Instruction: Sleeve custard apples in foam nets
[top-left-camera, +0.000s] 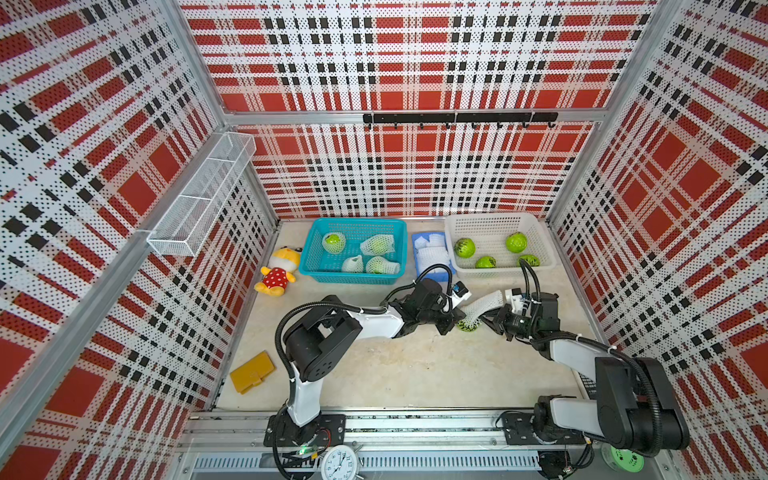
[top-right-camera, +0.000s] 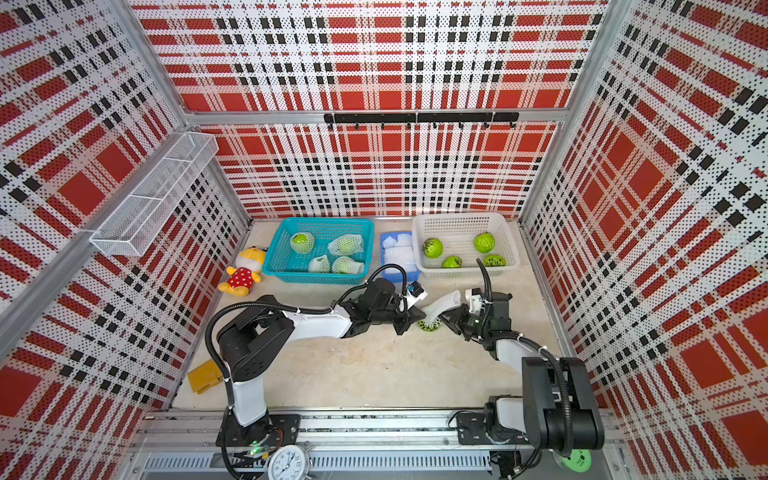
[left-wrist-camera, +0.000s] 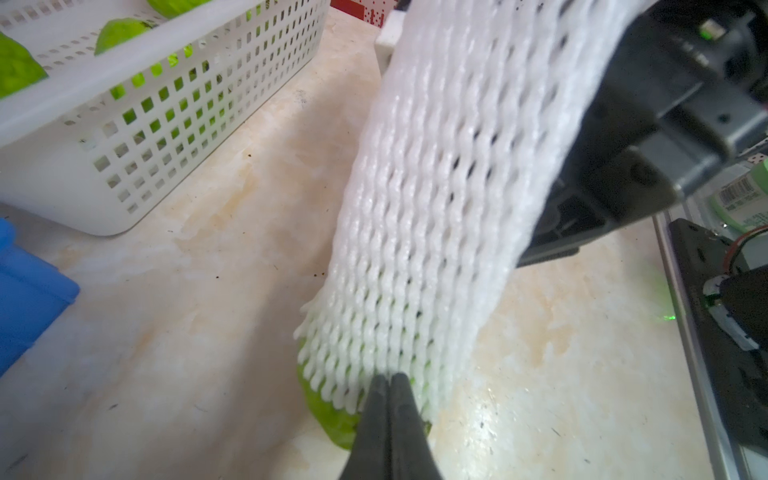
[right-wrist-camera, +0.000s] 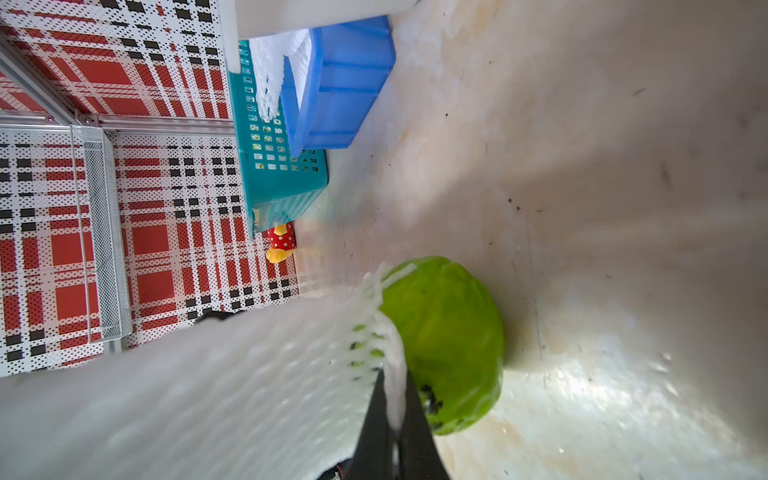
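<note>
A custard apple (right-wrist-camera: 444, 344) rests on the table between the grippers, partly under a white foam net (left-wrist-camera: 456, 160) that stretches upward from it. My left gripper is shut, its tips at the net's lower edge over the fruit; whether any net is pinched there is unclear. My right gripper is shut on the net's rim, beside the fruit. In the top left view, the turquoise basket (top-left-camera: 312, 268) holds several netted fruits, the blue box (top-left-camera: 420, 272) holds spare nets, and the white basket (top-left-camera: 500, 220) holds several bare fruits.
A plush toy (top-left-camera: 276, 278) lies left of the turquoise basket. A yellow wallet-like object (top-left-camera: 252, 372) lies at the front left. The front middle of the table is clear, with a metal rail along its front edge.
</note>
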